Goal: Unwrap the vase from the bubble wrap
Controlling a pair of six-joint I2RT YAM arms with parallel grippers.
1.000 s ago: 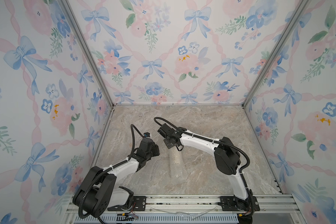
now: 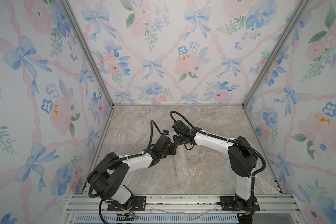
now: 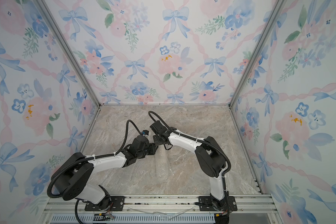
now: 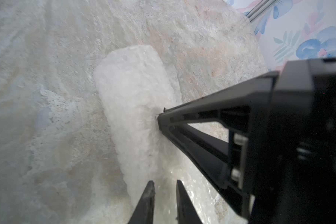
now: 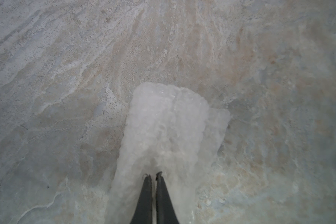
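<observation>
The vase is not visible; a long white roll of bubble wrap [image 2: 181, 166] lies lengthwise on the floor, its near part showing below the grippers. A loose flap [image 5: 216, 128] sticks out along one side at the far end. My left gripper is over the roll's middle, its fingers a little apart and shut on the wrap. My right gripper points down at the roll with its fingertips together; whether a thin fold is caught there is unclear. In the left wrist view, the right gripper's fingertip [image 4: 168, 117] touches the wrap's right side.
The two grippers stand almost touching above the roll, with hoses [image 2: 152, 134] looping over them. Bare marbled floor [image 2: 220, 175] lies free on both sides and behind. Flowered walls [image 2: 171, 56] enclose the back and sides.
Both grippers have moved right; the left has travelled further and closed in on the right one. The roll has shifted slightly to the right too.
</observation>
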